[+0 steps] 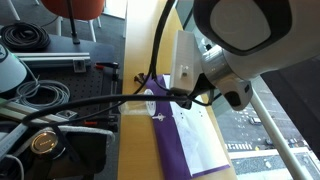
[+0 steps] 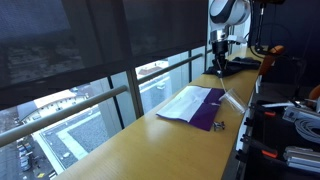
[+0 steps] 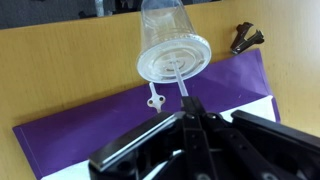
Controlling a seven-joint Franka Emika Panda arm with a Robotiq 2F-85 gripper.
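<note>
A clear plastic cup with a clear lid lies on its side on the wooden table. From the lid a pale straw runs toward the tips of my gripper. The gripper is shut, its black fingers close together over the purple sheet. Whether the straw's end sits between the fingertips or only near them, I cannot tell. In exterior view 1 the cup's lid is partly behind a black cable, left of the arm.
A purple sheet bears a white paper. A small silver key-like piece and a bronze clip lie near the cup. A black slotted cart with cables borders the table. The table's long bare stretch is clear.
</note>
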